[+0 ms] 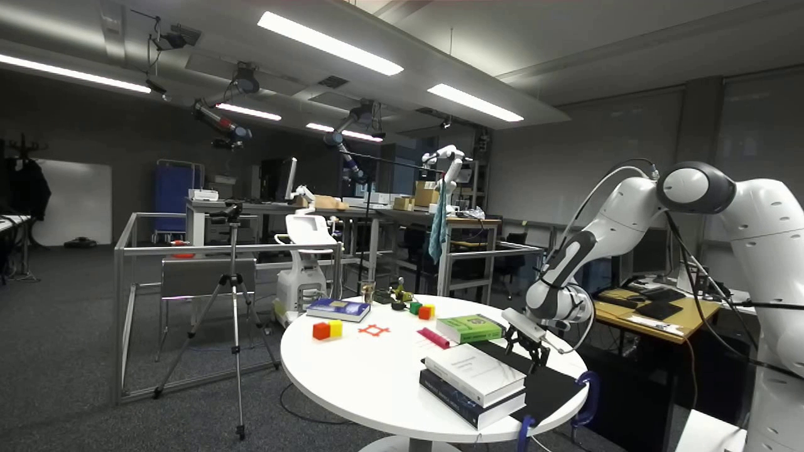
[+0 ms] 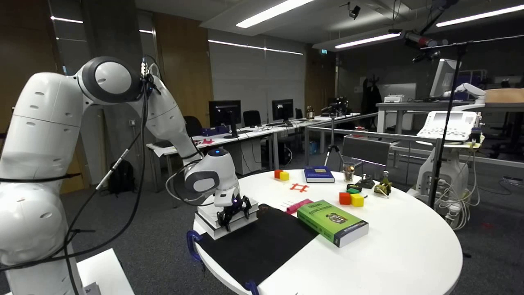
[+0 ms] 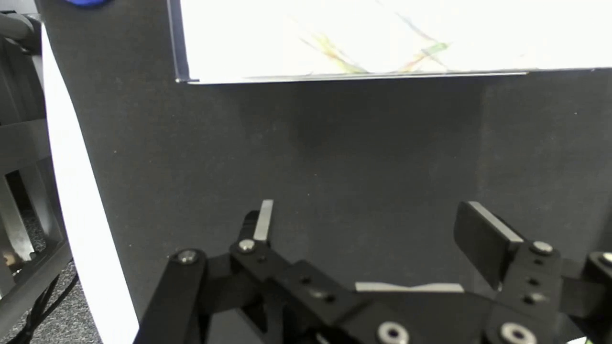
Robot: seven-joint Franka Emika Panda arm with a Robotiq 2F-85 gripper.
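Observation:
My gripper is open over the black mat (image 3: 367, 155), with only bare mat visible between its fingers. A stack of two thick books (image 1: 471, 380), white cover on top, lies on the mat; its bright edge (image 3: 355, 46) crosses the top of the wrist view. From the second exterior view, the gripper (image 2: 236, 220) appears in front of that stack, low over the mat and apart from a green book (image 2: 331, 221). A blue book (image 1: 337, 309) rests at the far side of the round table.
On the white table (image 2: 393, 246) are a pink roll (image 1: 433, 338), an orange-red frame (image 1: 374, 330), red and yellow blocks (image 1: 328, 329), and a glass cup (image 2: 348, 171). Blue clamps (image 1: 590, 398) grip the near edge. The front right stretch in the second exterior view is clear.

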